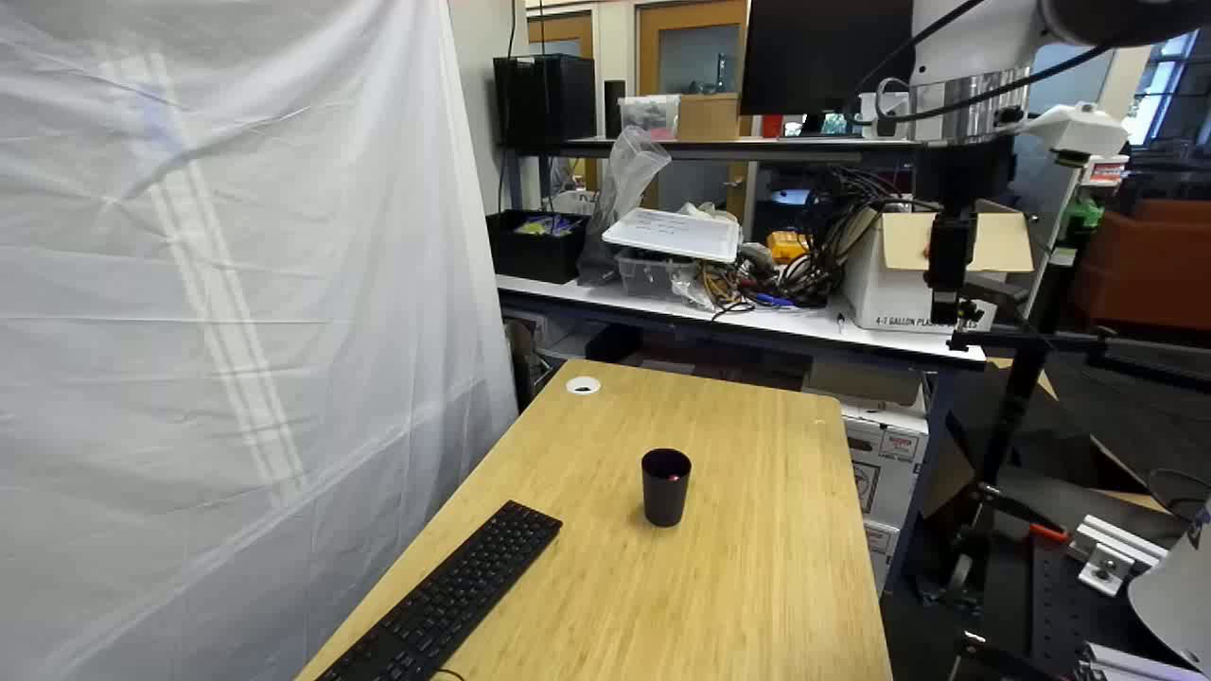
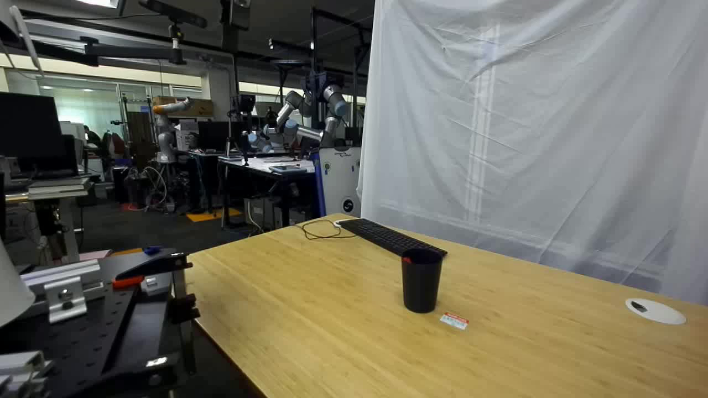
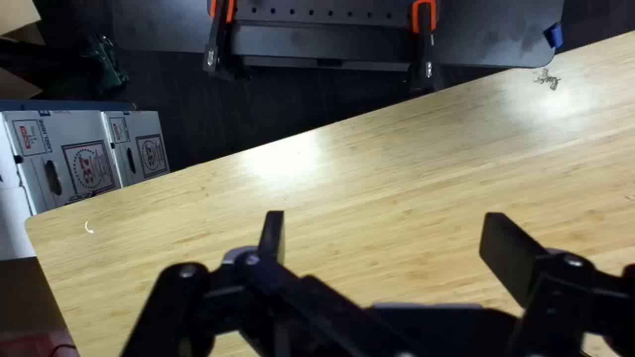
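A black cup (image 1: pixel 666 489) stands upright on the wooden table (image 1: pixel 749 590), with something small and red showing inside its rim. A black keyboard (image 1: pixel 454 602) lies along the curtain side of the table. In the second exterior view the cup (image 2: pixel 421 282) appears in front of the keyboard (image 2: pixel 388 235), and a small red-and-white label (image 2: pixel 454 320) lies flat beside the cup. My gripper is open in the wrist view, its fingers wide apart above bare wood and nothing between them. Neither cup nor keyboard shows in that view.
A white round grommet (image 1: pixel 582 386) sits at the table's far corner. The white curtain (image 1: pixel 250 340) hangs along one side. Behind stands a cluttered shelf (image 1: pixel 795 329). A black cart top (image 3: pixel 321 35) lies beyond the table edge. Much of the tabletop is bare.
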